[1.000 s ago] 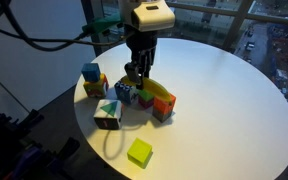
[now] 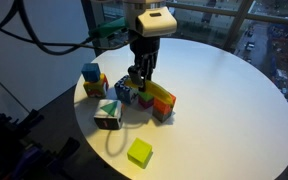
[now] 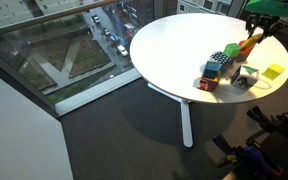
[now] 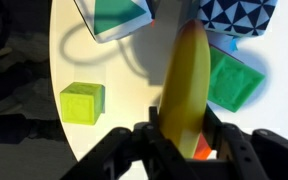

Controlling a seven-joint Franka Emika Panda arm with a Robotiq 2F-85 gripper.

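A yellow, banana-like object runs lengthwise through the wrist view, its near end between the fingers of my gripper. The gripper is shut on it. In exterior view 1 the yellow object slants down to the right just below the gripper, close over the blocks. A green block lies to its right in the wrist view, and an orange-red block is beside its lower end. Whether the yellow object touches these blocks cannot be told.
On the round white table stand a blue-and-white patterned block, a white block with a green triangle, a yellow-green cube and a stack topped by a blue block. The table's right side is clear.
The gripper and arm have shifted slightly, with the gripper body a little to the right and lower in exterior view 1. The blocks lie where they were.
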